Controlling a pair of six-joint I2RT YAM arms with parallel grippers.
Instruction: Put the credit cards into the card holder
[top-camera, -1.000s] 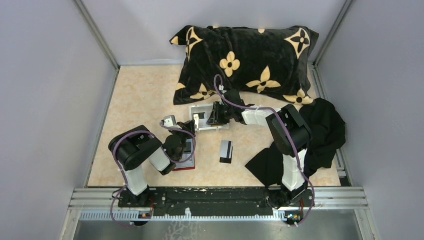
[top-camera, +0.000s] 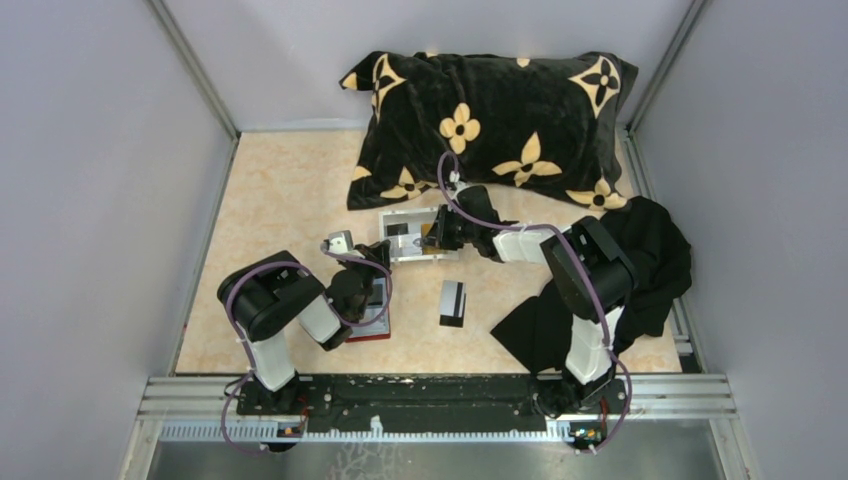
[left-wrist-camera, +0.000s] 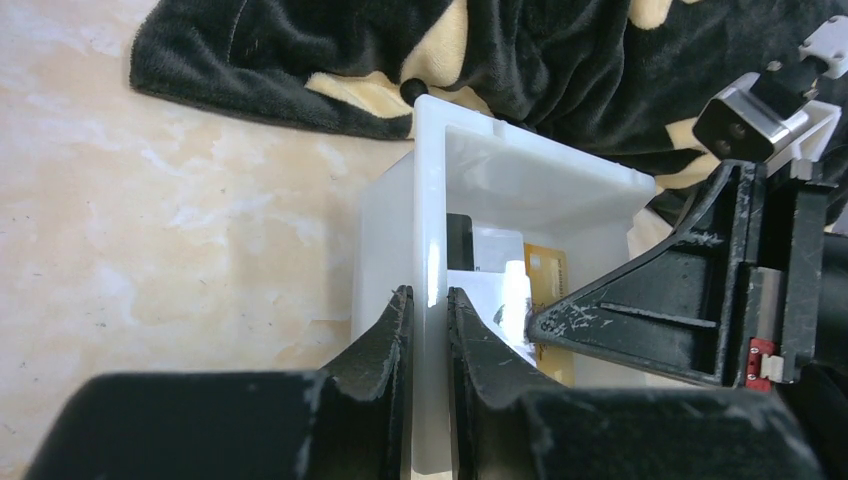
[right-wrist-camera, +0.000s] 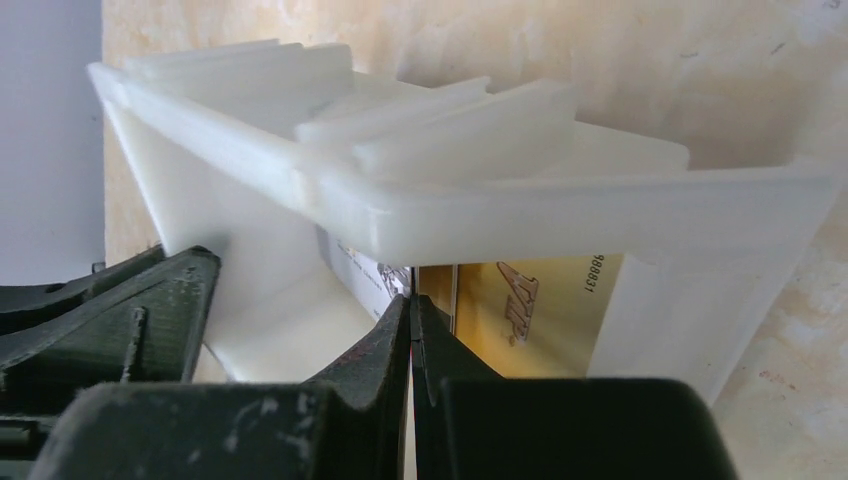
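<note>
A white open box (top-camera: 386, 228) stands mid-table with cards lying in it: a dark one (top-camera: 397, 230), a gold one (right-wrist-camera: 560, 300) and a white one (left-wrist-camera: 480, 290). My left gripper is shut on the box's near-left wall, one finger on each side. Inside the box at its right end, my right gripper is shut. Its tips meet close beside the white card; whether a card edge is pinched between them cannot be told. On the table lies a silver-and-black card-like piece (top-camera: 452, 303). Which item is the card holder is unclear.
A grey panel with a red edge (top-camera: 370, 337) lies partly under my left arm. Behind the box rests a dark patterned cushion (top-camera: 500, 120); black cloth (top-camera: 645, 260) covers the right side. Table at the far left is bare.
My right gripper has shifted slightly right within the box, and more of the gold card shows. The white card in the box now appears flatter and broader. My left arm has stayed put.
</note>
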